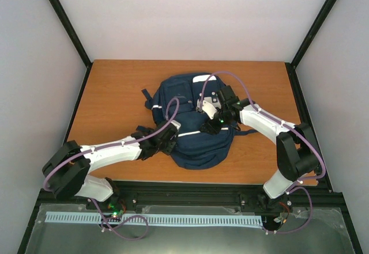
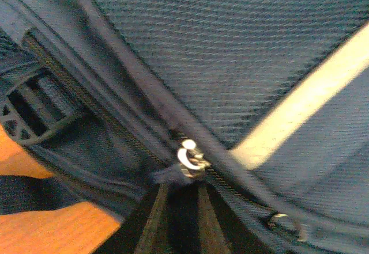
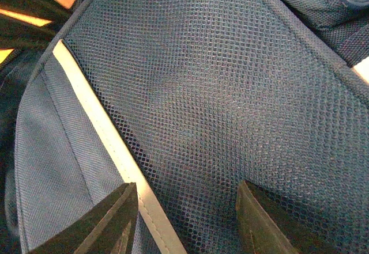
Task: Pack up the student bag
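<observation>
A dark blue backpack point(image 1: 202, 141) lies flat on the table with its pockets upward. At its lower left edge is my left gripper point(image 1: 168, 146). In the left wrist view a silver zipper pull point(image 2: 190, 156) sits on the zip line, directly ahead of that gripper's dark fingertips, which are close together. Blur and shadow hide whether they hold the pull. Over the front pocket, my right gripper point(image 1: 209, 128) is open, and in the right wrist view its fingers point(image 3: 118, 222) are spread above mesh fabric point(image 3: 202, 121) beside a pale strip, with nothing held between them.
A second metal zipper part point(image 2: 285, 222) lies lower right along the zip. A plastic buckle point(image 2: 37, 107) and strap are at the bag's left side. Bare wooden table point(image 1: 109, 104) is free left and right of the bag.
</observation>
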